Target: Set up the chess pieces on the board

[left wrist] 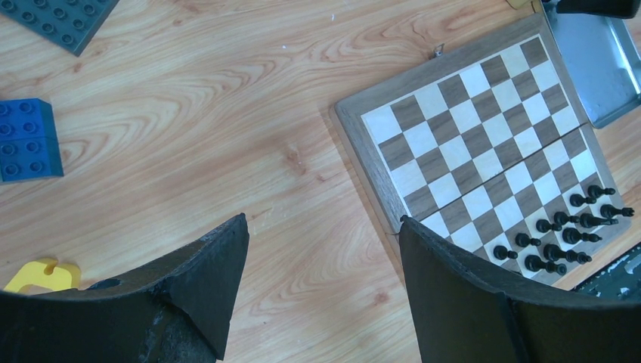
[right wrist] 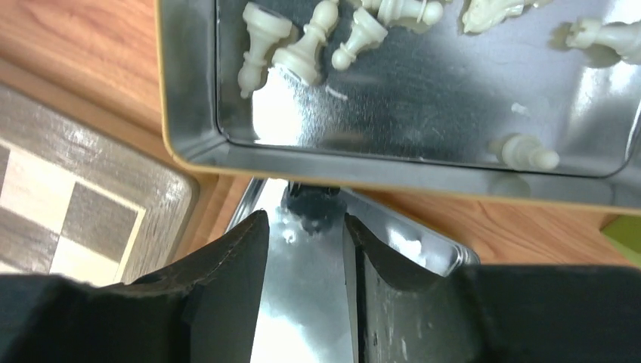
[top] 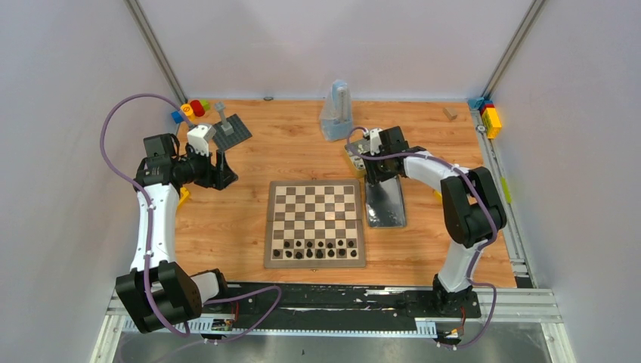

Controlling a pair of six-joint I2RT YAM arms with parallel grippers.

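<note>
The chessboard lies mid-table, with black pieces standing in two rows along its near side. In the right wrist view, several white pieces lie and stand in the gold-rimmed tray. A second metal tray sits beside the board; at its far end a dark piece is partly hidden behind the gold rim. My right gripper is open over that end, its fingertips just short of the dark piece, with nothing held. Over the left of the table, my left gripper hangs open and empty.
A clear bag-like container stands at the back. Toy bricks and a dark plate are at the back left, yellow bricks at the back right. Table surface left of the board is free.
</note>
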